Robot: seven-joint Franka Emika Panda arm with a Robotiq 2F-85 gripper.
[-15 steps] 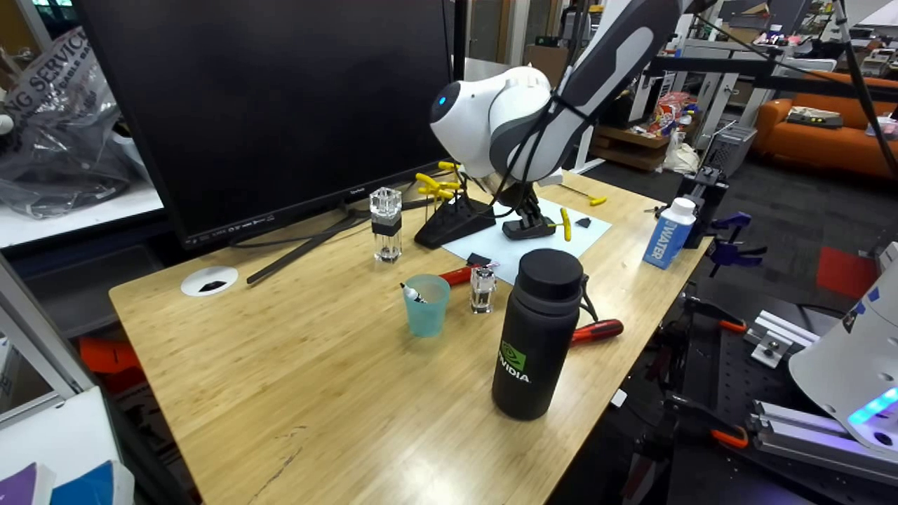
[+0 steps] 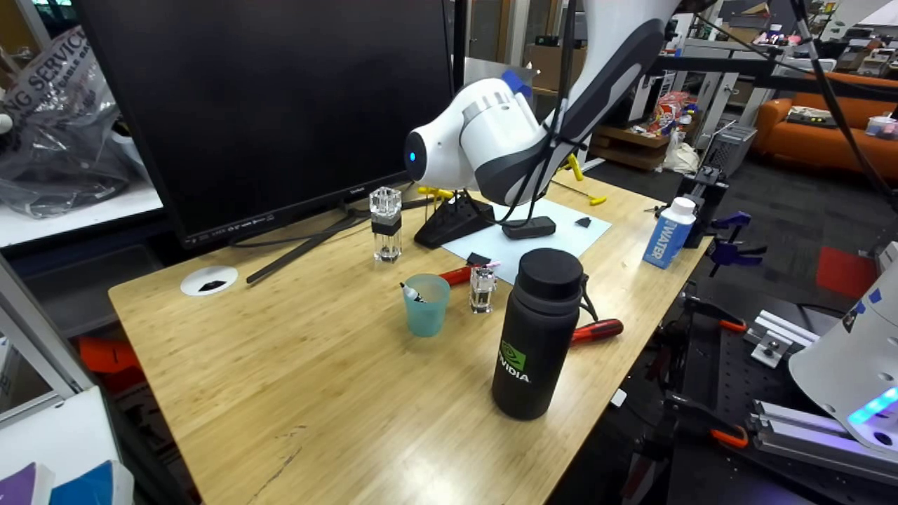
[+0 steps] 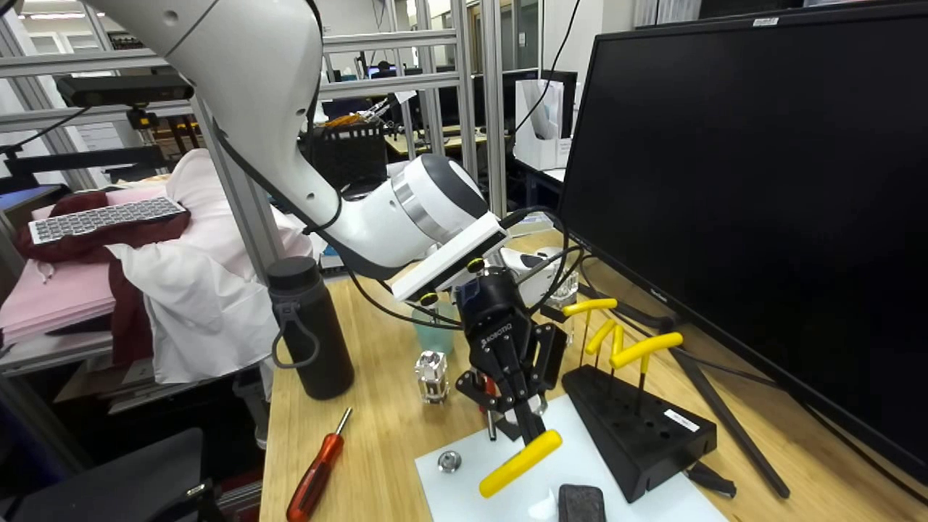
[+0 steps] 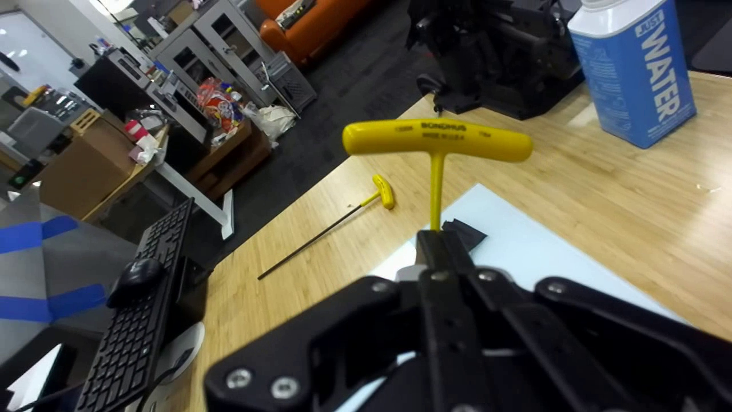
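A yellow T-handle hex key [image 4: 437, 139] stands out from the tips of my gripper, which is shut on its thin shaft. The handle faces away from the fingers. In exterior view 2, the same gripper [image 3: 528, 428] tilts over the white sheet, beside a black holder [image 3: 639, 426]. Several yellow-handled keys [image 3: 645, 349] stand in that holder. Another yellow T-key [image 4: 384, 192] lies loose on the wood beyond the sheet. From exterior view 1 the arm hides my fingers, and the held key's yellow handle [image 2: 576, 167] shows past the wrist.
A black bottle [image 2: 539, 337], teal cup [image 2: 429, 311] and clear blocks [image 2: 481, 290] occupy the table. On the white sheet [image 2: 593, 229] lies a dark eraser-like block [image 2: 530, 227]. A blue water carton [image 2: 669, 236] stands at the edge. The monitor [image 2: 278, 109] borders the back; the front-left table is clear.
The arm's wrist has shifted left and lower in exterior view 1 and turned. The held key's yellow handle has risen from near the sheet to well above it.
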